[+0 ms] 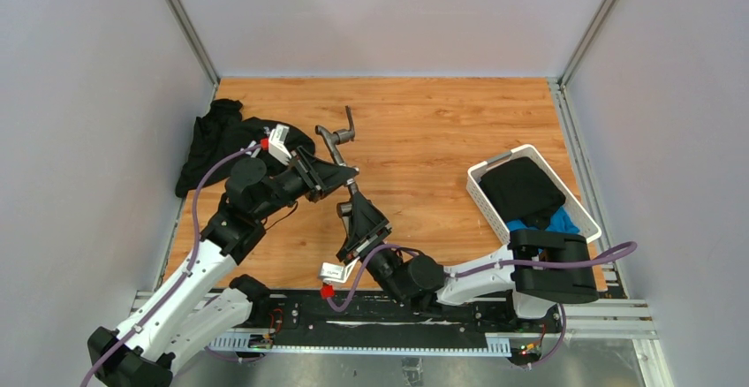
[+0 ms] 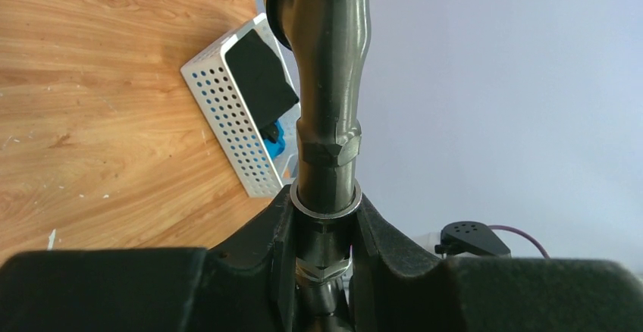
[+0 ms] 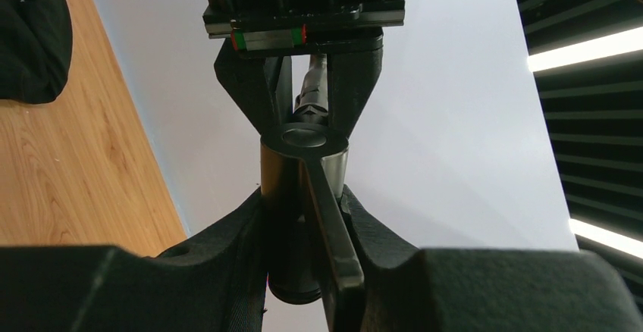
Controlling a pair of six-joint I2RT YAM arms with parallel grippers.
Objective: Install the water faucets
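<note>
A dark metal faucet [image 1: 336, 144] with a side handle stands in the middle of the top view, held between both arms. My left gripper [image 1: 346, 175] is shut on its body; in the left wrist view the pipe [image 2: 327, 142] rises from between the fingers, with a ring just above them. My right gripper [image 1: 349, 210] is shut on a lower cylindrical fitting with a lever [image 3: 303, 173], just below the left gripper and in line with the faucet. Whether the two pieces are fully joined is hidden by the fingers.
A white basket [image 1: 481, 197] with black and blue cloth stands at the right. A black cloth [image 1: 208, 148] lies at the back left, under the left arm. The middle and back of the wooden table [image 1: 442, 122] are otherwise clear.
</note>
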